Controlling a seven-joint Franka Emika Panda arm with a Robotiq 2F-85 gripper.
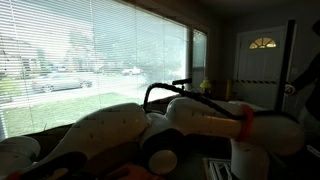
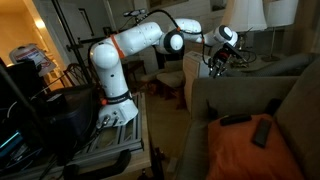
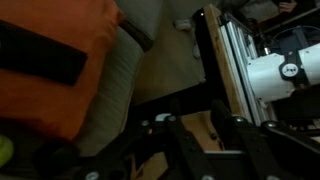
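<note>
In the wrist view my gripper has its dark fingers parted, with bare brown surface showing in the gap and nothing held there. It hangs over the floor beside the couch. A black remote-like object lies on an orange cushion at the upper left. From the second exterior view, the cushion rests on the grey couch with a black object on it, and another dark object lies just behind. My gripper is too dark to make out clearly there, and exterior view 1 hides it.
The couch fills the right side of the second exterior view. My arm's base stands on a metal-edged table at the left. A yellow-green object shows at the wrist view's left edge. Brown floor lies open between table and couch.
</note>
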